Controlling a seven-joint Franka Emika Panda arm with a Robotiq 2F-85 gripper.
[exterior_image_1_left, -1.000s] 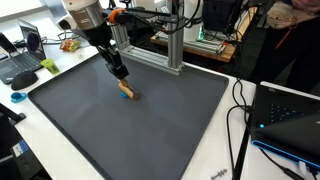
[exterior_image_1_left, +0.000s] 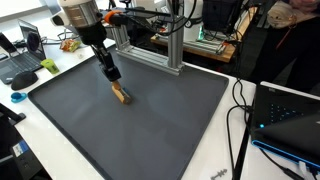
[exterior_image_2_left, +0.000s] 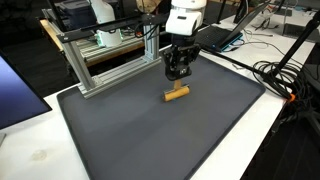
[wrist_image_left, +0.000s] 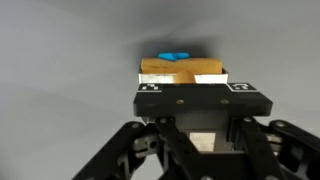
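A wooden, orange-tan object (exterior_image_2_left: 176, 94) hangs under the arm, its rounded bar lying crosswise just over or on the dark mat; which of the two I cannot tell. From the bar a short stem (exterior_image_2_left: 179, 82) rises into my gripper (exterior_image_2_left: 178, 74), which is shut on it. In the wrist view the bar (wrist_image_left: 182, 66) shows beyond the black fingers (wrist_image_left: 175, 98), and the stem end (wrist_image_left: 184, 77) shows close to them. A small blue piece (wrist_image_left: 173, 56) sits at the bar's far side. In exterior view 1 the same object (exterior_image_1_left: 121, 92) slants below the black gripper (exterior_image_1_left: 112, 76).
The dark mat (exterior_image_1_left: 130, 130) is broad and clear in front. A metal frame (exterior_image_2_left: 110, 50) stands along its back edge. Cables (exterior_image_2_left: 280, 80) and a lime-green item (exterior_image_1_left: 49, 65) lie off the mat; a black case (exterior_image_1_left: 285, 125) stands apart at right.
The wooden object has turned and shifted slightly left with my gripper. Its blue piece, visible from exterior view 1 before, is now out of sight there.
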